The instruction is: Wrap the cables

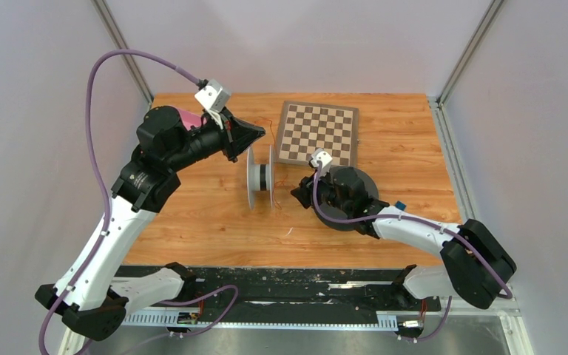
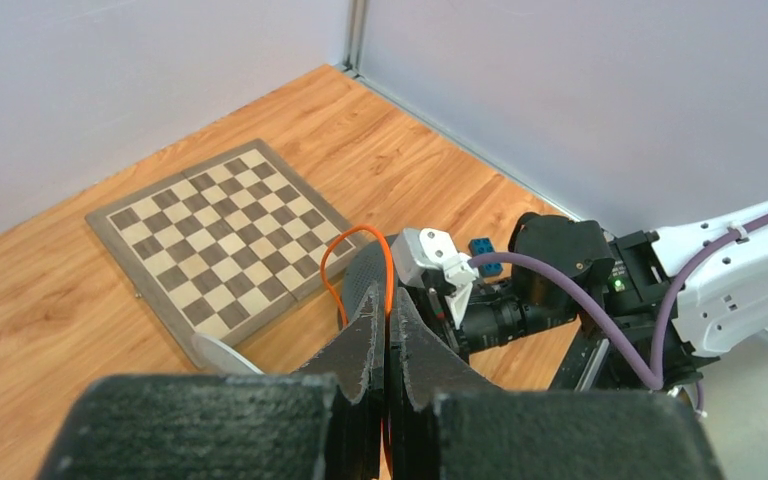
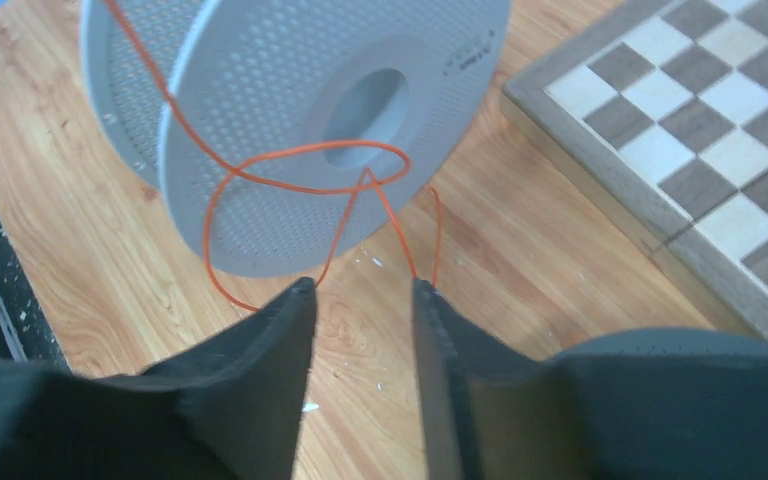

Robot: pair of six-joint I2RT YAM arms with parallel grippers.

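A grey spool (image 1: 252,181) with a dark band on its core stands on its rims in the table's middle. Above it, toward the back, hovers my left gripper (image 1: 262,133), shut. An orange cable (image 2: 389,275) runs between its fingers in the left wrist view and loops out beyond the tips. To the spool's right is my right gripper (image 1: 296,195), its fingers (image 3: 295,325) apart. In the right wrist view, the orange cable (image 3: 192,135) crosses the spool's face (image 3: 280,110) in a loose loop, with thin strands reaching down near the open fingertips; none looks clamped.
A chessboard (image 1: 284,137) lies at the back, right of the spool. Under my right arm is a dark round object (image 1: 371,185), with a small blue block (image 1: 400,206) beside it. A pink item (image 1: 189,118) sits partly behind the left arm. Front table is mostly clear.
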